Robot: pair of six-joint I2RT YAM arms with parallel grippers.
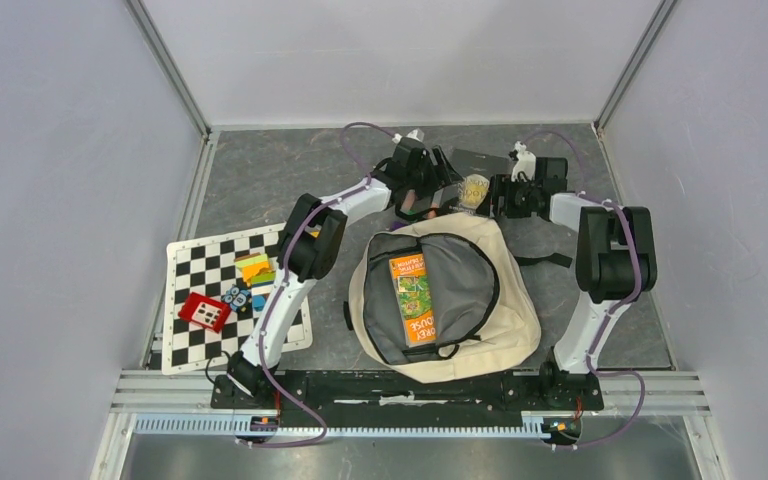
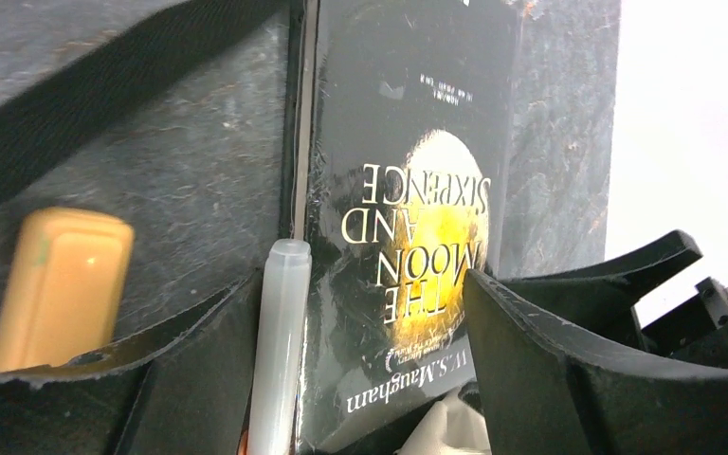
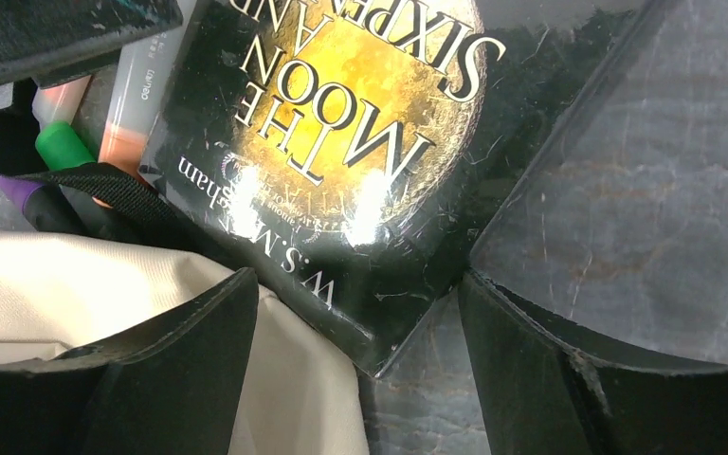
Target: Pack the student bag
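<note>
A black book, "The Moon and Sixpence", lies at the back, just beyond the open cream bag, which holds an orange book. My left gripper is part open at the book's edge, a clear marker between its fingers beside the book. My right gripper is part open over the book's near corner, one finger by each side; whether it grips is unclear.
Coloured markers and a black strap lie beside the book. A checkered board with small items occupies the front left.
</note>
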